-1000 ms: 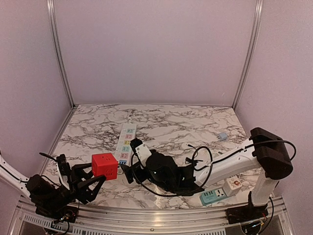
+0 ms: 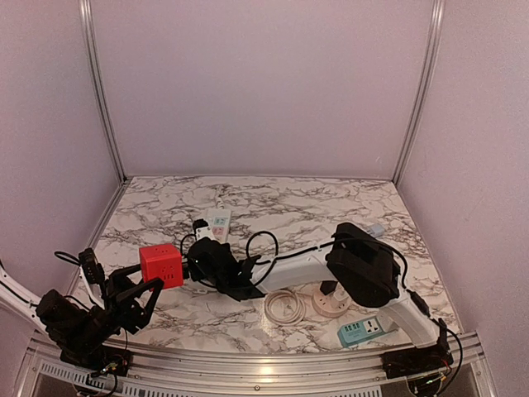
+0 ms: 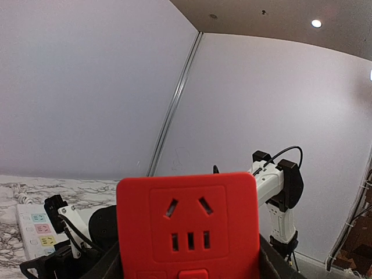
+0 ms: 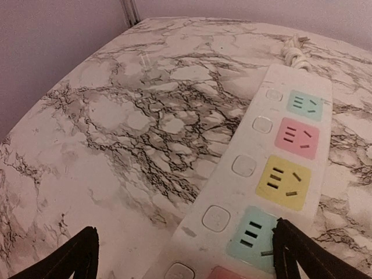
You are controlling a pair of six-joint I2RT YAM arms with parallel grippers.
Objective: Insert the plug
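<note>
A red cube socket (image 2: 161, 266) is held up at the left of the top view, my left gripper (image 2: 139, 285) shut on it. In the left wrist view the red cube (image 3: 189, 226) turns a face with several slots toward the camera. My right gripper is open, with only the table and part of a white power strip (image 4: 232, 192) showing between and beyond its fingers. In the top view the right arm reaches left, its gripper end close to the cube's right side and over the strip (image 2: 219, 217). I cannot make out a plug in either gripper.
A coiled white cable (image 2: 284, 307), a round pale socket (image 2: 331, 303) and a teal socket block (image 2: 360, 331) lie near the front right. A pale blue item (image 2: 375, 230) lies at the right. The back of the marble table (image 2: 297, 194) is clear.
The right arm has swung left, now covering more of the power strip. The left gripper moved slightly left with the red cube.
</note>
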